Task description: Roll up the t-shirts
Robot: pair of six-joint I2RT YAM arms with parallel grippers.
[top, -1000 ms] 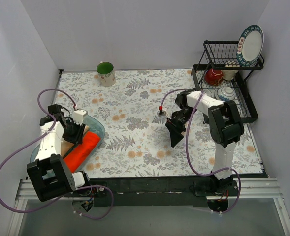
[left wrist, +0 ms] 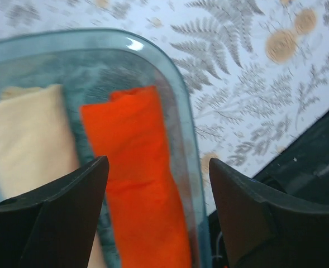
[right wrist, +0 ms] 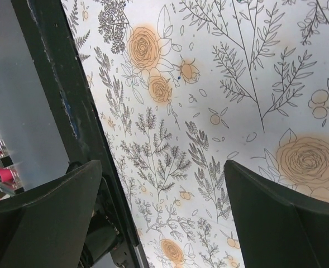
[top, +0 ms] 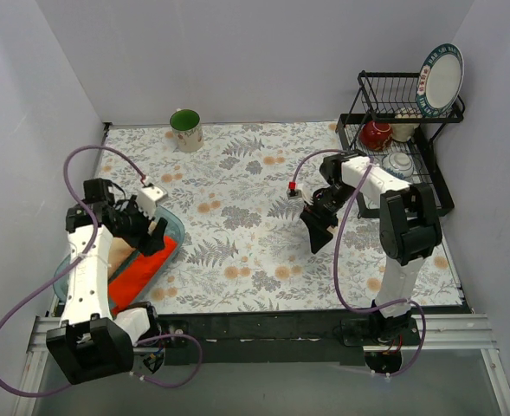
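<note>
A clear tray [top: 170,269] at the left holds a folded orange shirt [top: 140,276] and a folded cream shirt [left wrist: 38,139] beside it. My left gripper [top: 155,232] hovers over the orange shirt, open; in the left wrist view its fingertips [left wrist: 87,184] frame that shirt, with nothing seen gripped. My right gripper [top: 315,227] is over the bare patterned cloth at the centre right, open with nothing between its fingers.
A black dish rack [top: 436,173] with cups and a plate [top: 439,80] stands at the back right. A cup [top: 187,137] stands at the back left. The middle of the table [top: 229,208] is clear, with a dark front edge.
The left arm has moved a little right and toward the front over the tray. The right arm has shifted slightly to the right.
</note>
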